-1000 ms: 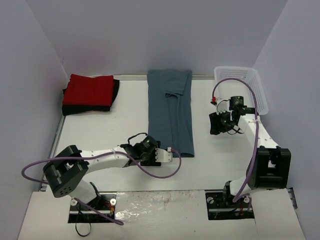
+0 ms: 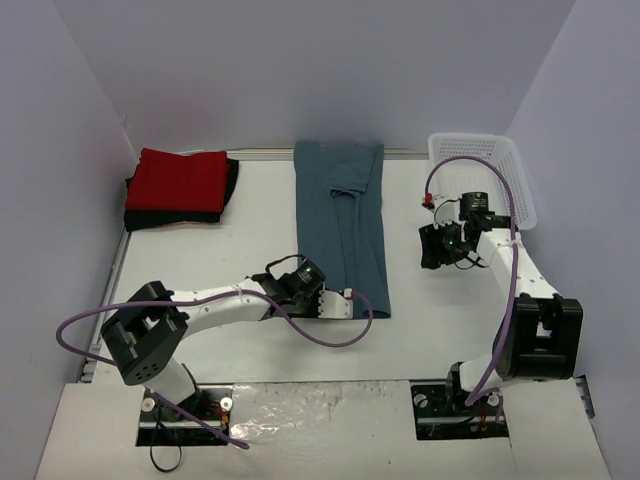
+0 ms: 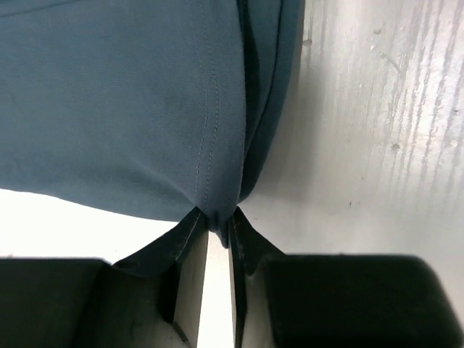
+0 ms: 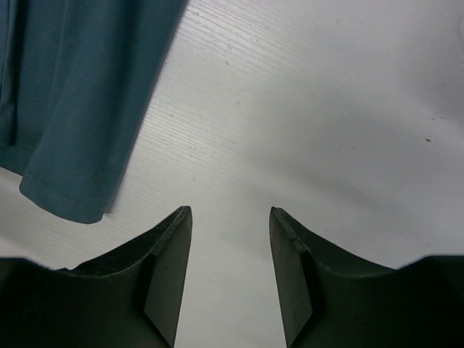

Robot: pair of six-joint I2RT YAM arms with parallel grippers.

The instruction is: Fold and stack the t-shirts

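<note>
A blue-grey t-shirt [image 2: 325, 230] lies as a long narrow strip, its sides folded inward, down the middle of the table. Over its lower left part my left arm covers the cloth. In the left wrist view, my left gripper is closed around a pinched bit of the shirt's hem [image 3: 206, 192] at a corner. My right gripper hangs over bare table to the right of the shirt, fingers apart and empty. Folded red cloth [image 2: 178, 180] rests on a black folded piece [image 2: 172, 219] at the back left.
An empty-looking white basket [image 2: 475, 148] stands at the back right, partly behind my right arm. Table is bare between the red pile and the shirt, and on the right in front of the right arm. Grey walls close in both sides.
My left arm has shifted slightly to the right. The shirt's bottom edge has moved a little toward the front and right. The right arm stays put.
</note>
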